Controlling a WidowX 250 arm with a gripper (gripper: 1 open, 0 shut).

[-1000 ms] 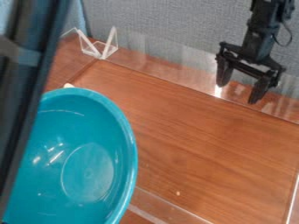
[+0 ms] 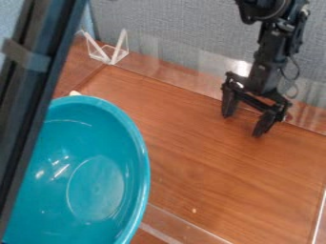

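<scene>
My black gripper [image 2: 245, 113] hangs low over the back right of the wooden floor [image 2: 216, 176], near the clear back wall, with its fingers apart and pointing down. I see nothing between them. A large teal bowl [image 2: 93, 181] fills the lower left, well apart from the gripper, partly hidden behind a dark post.
A dark vertical post [image 2: 29, 81] crosses the left side. A clear plastic stand [image 2: 105, 50] stands at the back left corner. Clear plastic edging runs along the back and front. The middle of the wooden surface is free.
My gripper has moved down and to the left, closer to the wooden surface. The bowl has not moved.
</scene>
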